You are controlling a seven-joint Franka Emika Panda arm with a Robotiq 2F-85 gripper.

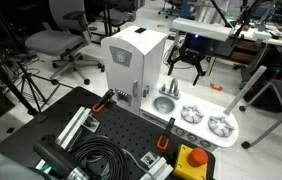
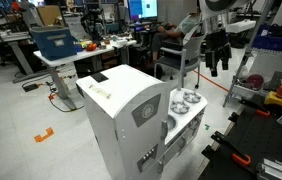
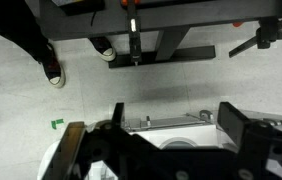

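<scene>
My gripper [image 1: 187, 70] hangs in the air above the white toy kitchen counter [image 1: 221, 108], its fingers spread wide. In the wrist view, the open gripper has its dark fingertips far apart, and nothing shows between them. The counter carries a round sink [image 1: 163, 105] and two stove burners [image 1: 192, 114]. At its left end stands a tall white fridge cabinet [image 2: 131, 110]; its door looks shut. From above, part of the white kitchen [image 3: 66, 150] and the sink bowl lie along the bottom edge, partly hidden by the gripper.
A black table [image 1: 121, 135] in front carries orange-handled clamps [image 1: 163, 142], coiled black cable [image 1: 99, 158] and a yellow box with a red-orange button [image 1: 198, 157]. An office chair [image 1: 56, 40] stands behind. Open floor surrounds the kitchen.
</scene>
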